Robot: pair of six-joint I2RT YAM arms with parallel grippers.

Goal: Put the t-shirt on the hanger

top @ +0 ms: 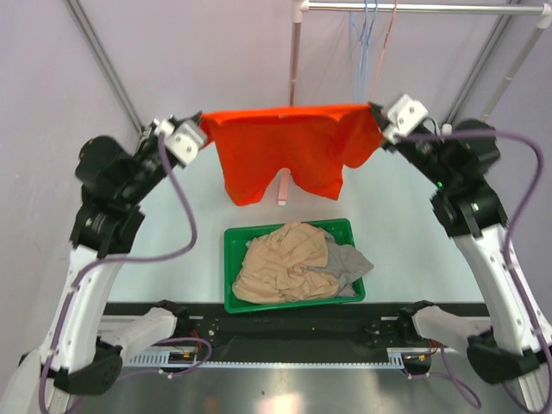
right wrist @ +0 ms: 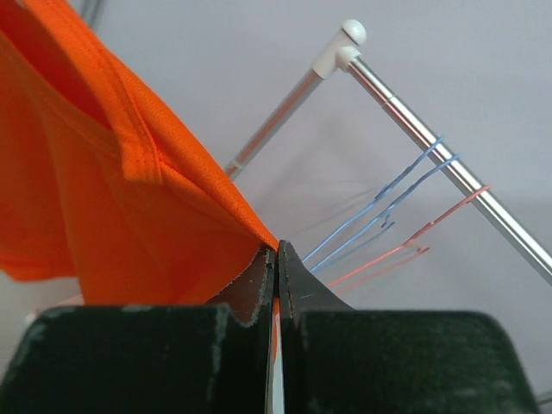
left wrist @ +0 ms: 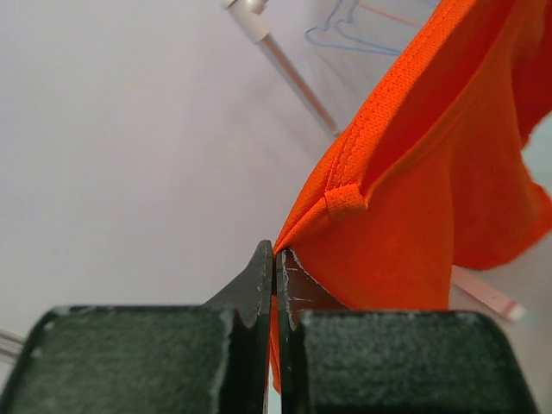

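Note:
An orange t shirt [top: 285,147] hangs stretched between my two grippers in the middle of the top view, its lower part bunched short. My left gripper is shut on its upper left edge, and my right gripper is shut on the upper right edge. Blue hangers [right wrist: 371,207] and a red hanger [right wrist: 407,241] dangle from a steel rail [top: 414,8] at the back right, above and behind the shirt.
A green bin [top: 233,296] holding beige and grey cloth [top: 285,263] sits at the front centre. White floor lies clear either side of it. Rail posts [top: 519,62] stand at the back.

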